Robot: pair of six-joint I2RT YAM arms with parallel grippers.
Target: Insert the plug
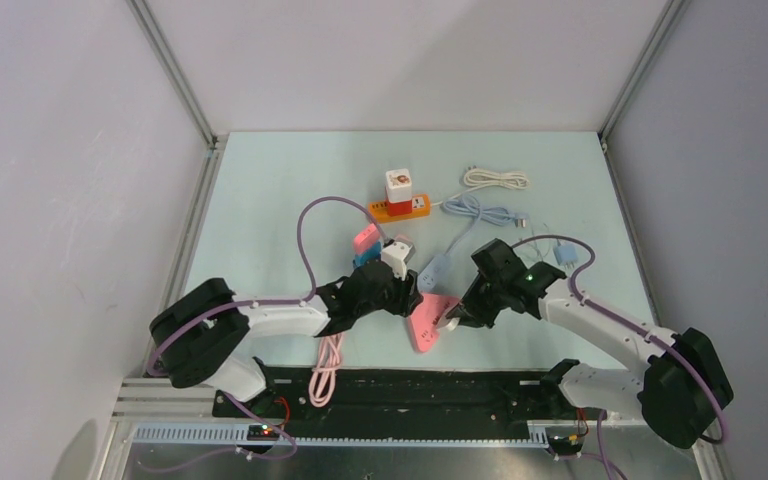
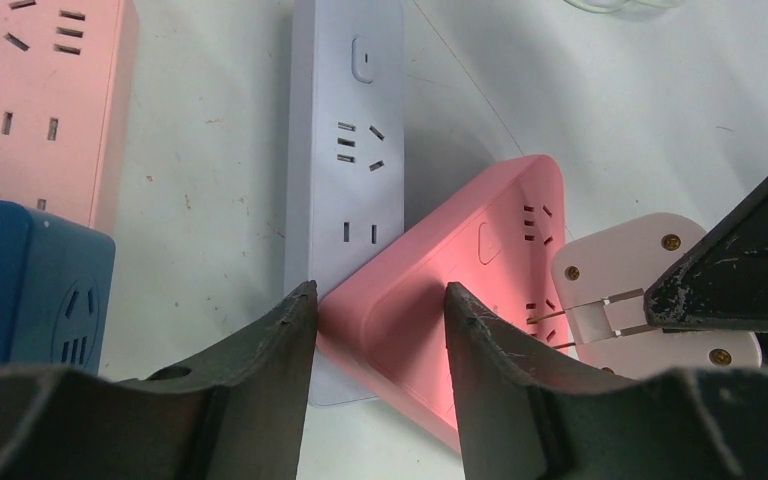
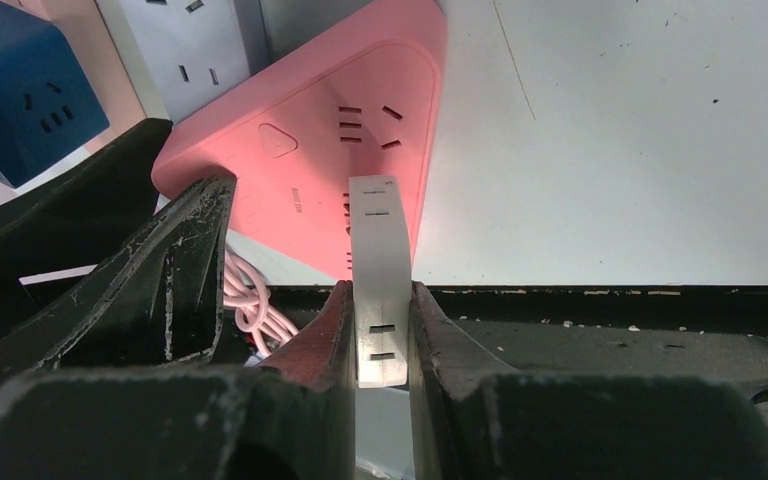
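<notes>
A pink triangular power strip (image 1: 425,325) is at the front middle of the table, tilted in the left wrist view. My left gripper is closed around one rounded corner of it, a finger on each side. In the right wrist view, my right gripper is shut on a white plug (image 3: 380,235), held over the strip's socket face. Seen from the left wrist, the thin metal prongs (image 2: 550,320) of the plug point at the strip's slots and are partly visible. Whether their tips are inside the slots, I cannot tell.
A grey-blue power strip (image 2: 355,190) lies against the pink one. Left of it are a blue adapter (image 2: 75,290) and another pink block (image 2: 40,110). Farther back stands an orange strip (image 1: 420,205) with stacked cubes. Pink cable (image 1: 328,365) hangs over the front edge.
</notes>
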